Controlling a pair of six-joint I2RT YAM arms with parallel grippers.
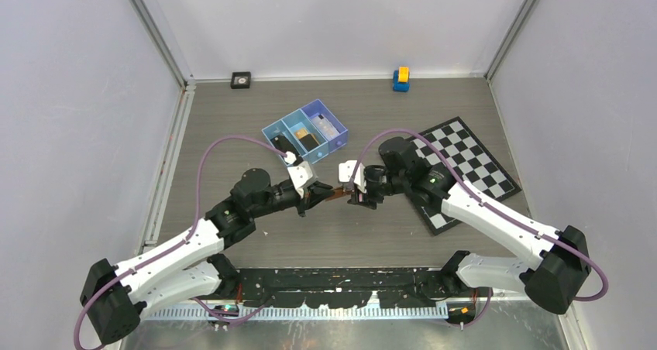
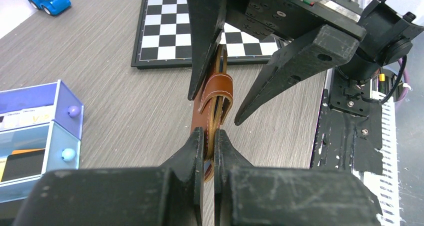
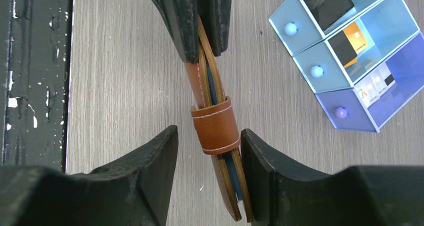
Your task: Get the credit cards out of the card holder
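Observation:
A brown leather card holder with a stitched band hangs between my grippers above the table's middle, also in the right wrist view [image 3: 215,126]. My left gripper is shut on one end of it. My right gripper stands open around the other end, its fingers to either side, the right one very near or touching the holder. Dark card edges show between the holder's leather layers; how many cannot be told.
A three-part blue box [image 1: 271,131] with cards in it stands behind the grippers. A checkerboard [image 1: 484,168] lies at the right, a toy car [image 1: 400,80] and small black square [image 1: 240,80] at the back.

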